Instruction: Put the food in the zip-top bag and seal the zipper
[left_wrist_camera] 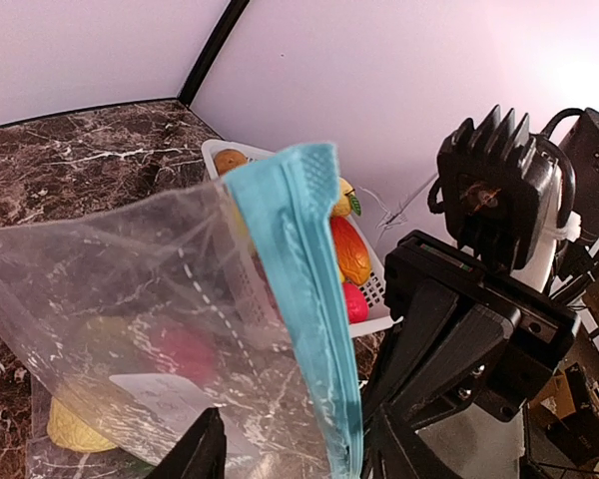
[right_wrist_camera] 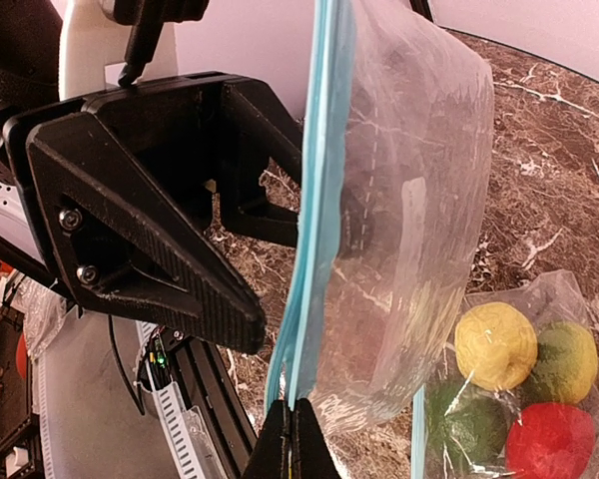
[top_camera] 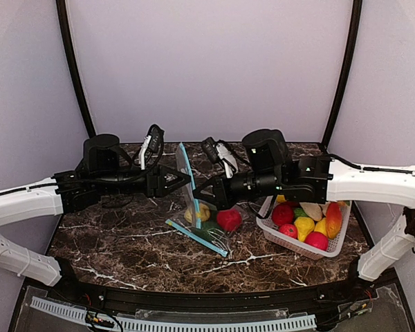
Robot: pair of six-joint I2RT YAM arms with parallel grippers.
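An empty clear bag with a light blue zip strip (right_wrist_camera: 322, 180) hangs upright between my arms. My right gripper is shut on the lower part of that strip. On either side of the bag's edge stand the parted fingers of my left gripper, and the strip (left_wrist_camera: 301, 259) runs down close to the right-hand one. A second clear bag lies flat on the table with a yellow potato-like piece (right_wrist_camera: 495, 345), a red piece (right_wrist_camera: 551, 441) and green ones inside; its blue strip (top_camera: 197, 238) faces the front.
A white basket (top_camera: 282, 241) full of toy fruit and vegetables stands at the right, under my right arm. The dark marble table (top_camera: 117, 242) is bare on the left and along the front. Both wrists are close together over the middle.
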